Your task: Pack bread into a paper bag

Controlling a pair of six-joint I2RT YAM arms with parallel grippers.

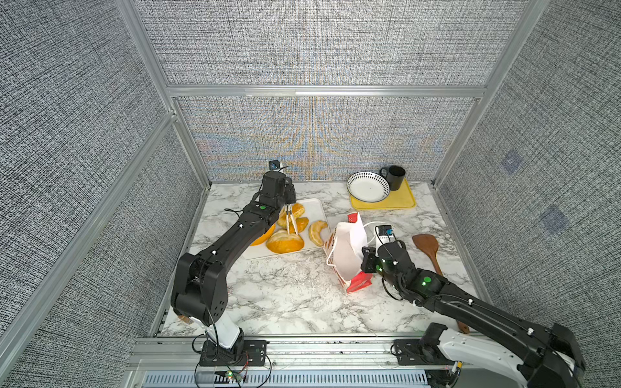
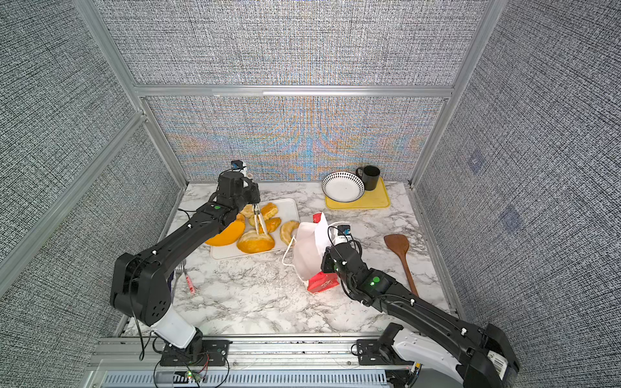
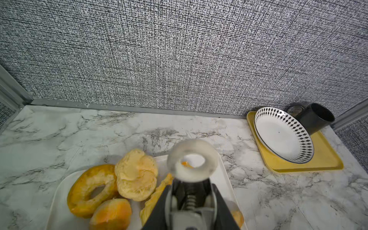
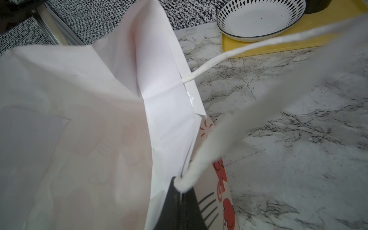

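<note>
White tongs (image 1: 293, 221) stand in my left gripper (image 1: 288, 199), which is shut on them; their ring end (image 3: 192, 161) shows in the left wrist view. The tong tips are over the tray, at a ridged roll (image 2: 272, 224); whether they pinch it cannot be told. A crusty loaf (image 1: 285, 242), a curved bread (image 1: 317, 231), a ring bread (image 3: 90, 191) and other pieces lie on the tray (image 1: 313, 207). Right of it the white-and-red paper bag (image 1: 347, 249) leans with its mouth open. My right gripper is shut on the bag's rim beside a white handle.
A yellow mat (image 1: 402, 198) with a patterned plate (image 1: 368, 187) and black mug (image 1: 395, 176) is at the back right. At far right lies a wooden spatula (image 1: 426, 244). The table's front middle (image 1: 288, 291) is clear; a fork (image 2: 180, 266) lies left.
</note>
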